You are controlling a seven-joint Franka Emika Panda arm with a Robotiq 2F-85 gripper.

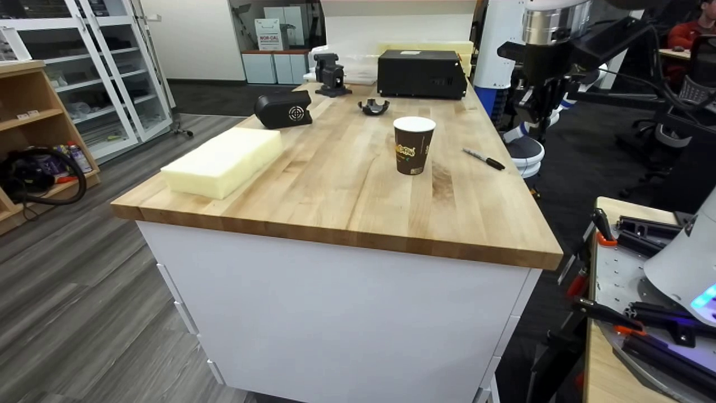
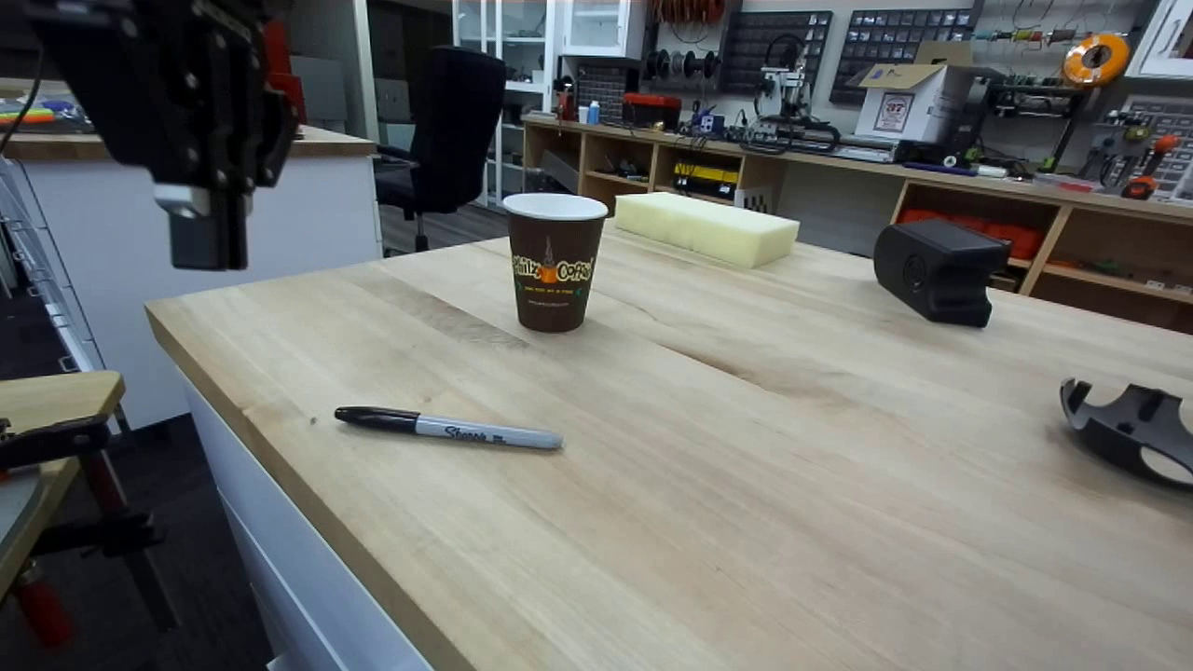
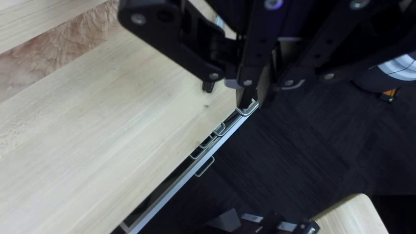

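Note:
A grey-and-black marker lies flat on the wooden tabletop near its edge. In exterior view 1 the marker is right of the cup, its black end toward the edge. A dark brown paper coffee cup with a white rim stands upright beyond it. My gripper hangs in the air, above and off the table's edge, apart from both. In the wrist view my gripper has a narrow gap between its fingertips, with nothing held there. Only the marker's dark end shows clearly there, the rest mostly behind the gripper.
A pale yellow foam block sits at the table's left edge. Farther back are a black rounded object, a curved black part, a black stand and a black box. The table's front middle is bare.

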